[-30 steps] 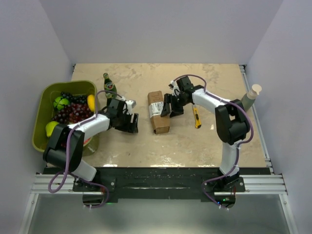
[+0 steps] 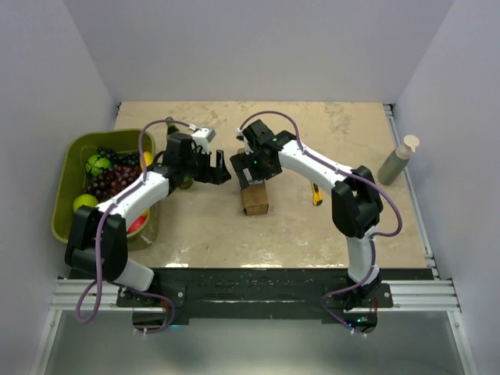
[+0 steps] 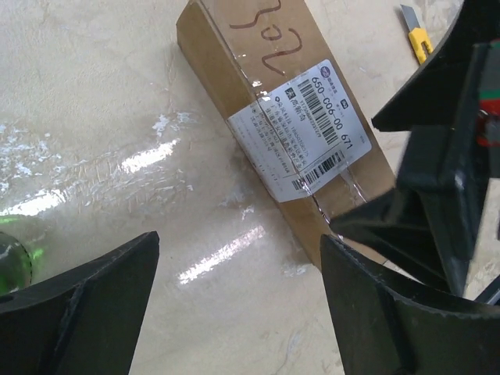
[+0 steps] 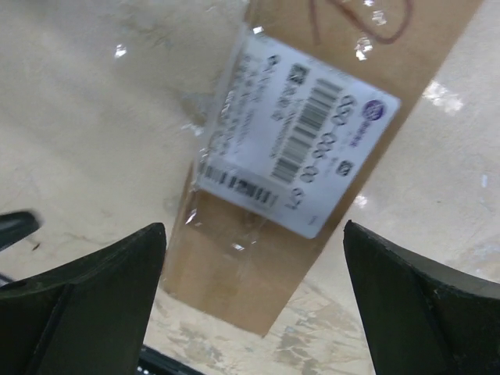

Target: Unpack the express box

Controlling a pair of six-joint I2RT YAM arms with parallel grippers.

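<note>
A brown cardboard express box (image 2: 255,200) with a white barcode label lies in the table's middle; in the right wrist view (image 4: 234,266) it fills the centre. My right gripper (image 2: 248,170) hangs open over its label (image 4: 297,141), fingers to either side. My left gripper (image 2: 212,167) is just left of the box, fingers apart, nothing between them; in the left wrist view the box (image 3: 258,39) lies ahead of it, partly hidden by the right gripper. A yellow box cutter (image 2: 316,195) lies to the right.
A green bin (image 2: 64,195) of fruit stands at the left, a green bottle (image 3: 11,262) behind the left arm, a grey-green bottle (image 2: 392,167) at the right edge. The table in front of the box is clear.
My right gripper has swung left and down over the box from the right. My left gripper has moved up toward the back. The box sits about where it was.
</note>
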